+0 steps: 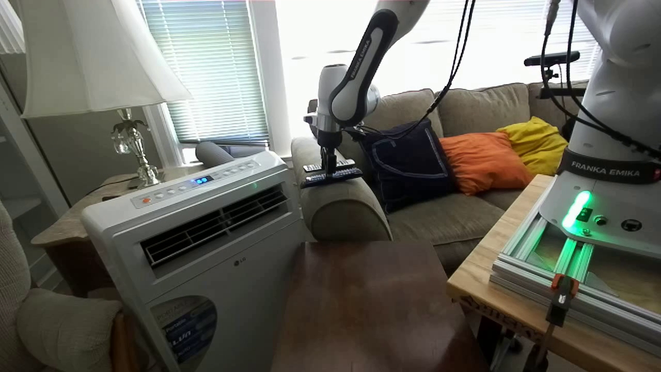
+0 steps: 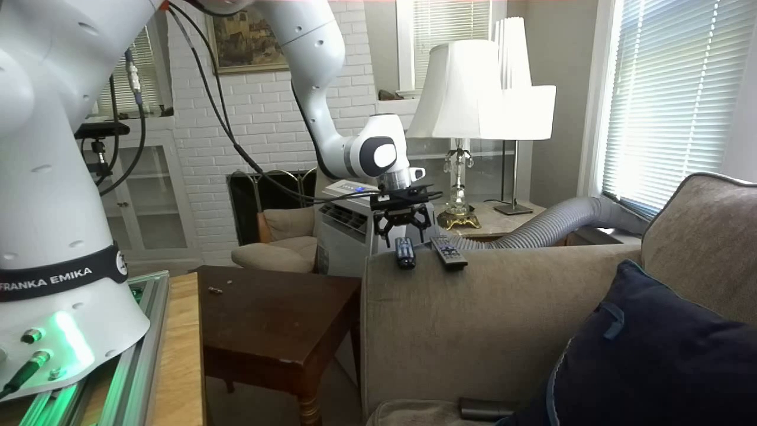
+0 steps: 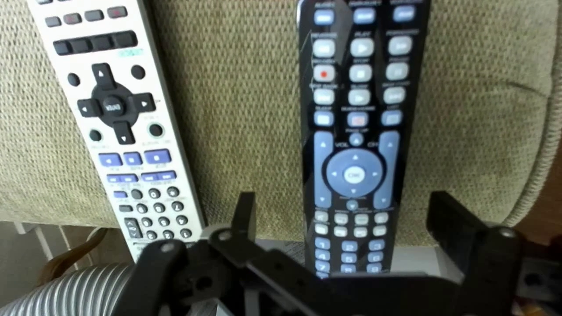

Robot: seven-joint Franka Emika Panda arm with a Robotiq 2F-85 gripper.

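A black remote [image 3: 354, 131] with blue and white buttons lies face up on the sofa armrest [image 3: 237, 95]. Left of it in the wrist view rests a silver remote [image 3: 117, 108], slightly slanted. My gripper is open, its two fingers on either side of the black remote with a gap at each side. Close above the armrest, the gripper [image 2: 404, 240] shows in exterior view 2 behind the far end of the black remote [image 2: 405, 253], with the silver remote [image 2: 448, 252] beside it. Whether the fingertips touch the armrest cannot be told.
A white portable air conditioner [image 1: 217, 248] stands directly beside the armrest, its grey hose [image 2: 553, 221] running behind. A bare brown wooden table [image 1: 372, 297] is in front. A dark blue pillow [image 1: 406, 162] lies on the sofa close to the arm.
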